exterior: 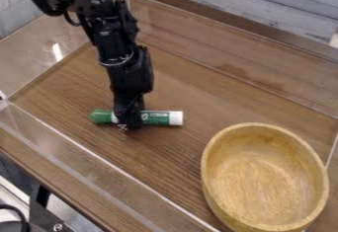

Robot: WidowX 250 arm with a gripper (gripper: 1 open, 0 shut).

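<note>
A green marker [156,117] with a white end lies crosswise on the wooden table, left of a round tan bowl. The black gripper [128,120] reaches down from the top left and is shut on the marker around its middle-left part; its fingertips are dark and partly hard to make out.
The tan bowl [264,175] fills the lower right of the table. The wooden top [211,58] is clear behind and right of the arm. Table edges run along the left, bottom left and back.
</note>
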